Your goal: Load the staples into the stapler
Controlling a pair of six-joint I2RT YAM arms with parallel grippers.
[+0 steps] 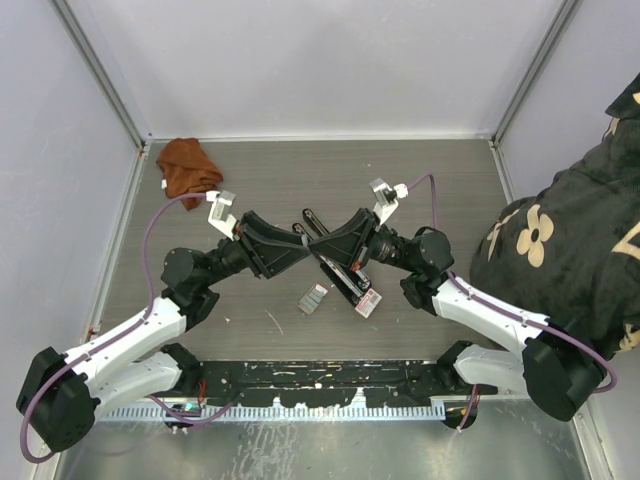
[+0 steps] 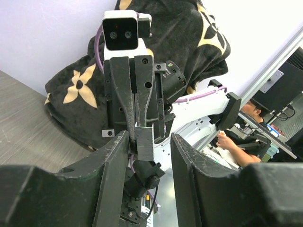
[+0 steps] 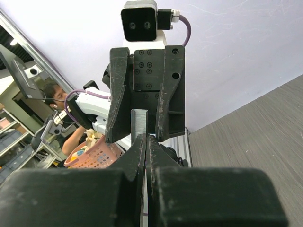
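Observation:
In the right wrist view, my right gripper is shut on a small silvery staple strip (image 3: 139, 122), which stands out from its fingertips. My left gripper is part open, its fingers to either side of the same strip (image 2: 145, 143) with a gap showing; I see no firm grip by it. Both grippers meet above the table in the top view. Under them lies the long black stapler (image 1: 345, 284), opened out into two arms and partly covered by the right gripper.
On the table in front are more grey staple strips (image 1: 313, 298) and a small white-and-red staple box (image 1: 368, 303) against the stapler's near end. A brown cloth (image 1: 187, 172) lies back left. A dark flowered blanket (image 1: 560, 235) covers the right side. Bare table surrounds these.

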